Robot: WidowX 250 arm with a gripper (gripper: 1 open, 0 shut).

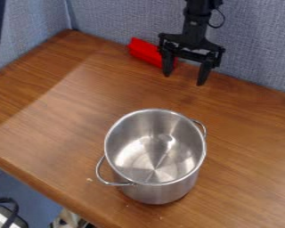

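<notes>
My black gripper (184, 71) is at the back of the table near the wall, its two fingers spread open. A red object (144, 51) lies against the back wall just left of it, partly behind the left finger. A steel pot (152, 183) with two loop handles stands in the front middle of the table, its inside empty.
The wooden table (56, 98) is bare on the left and on the right. A grey-blue wall (264, 44) runs along the back edge. Cables and hardware show at the lower left corner, beyond the table's edge.
</notes>
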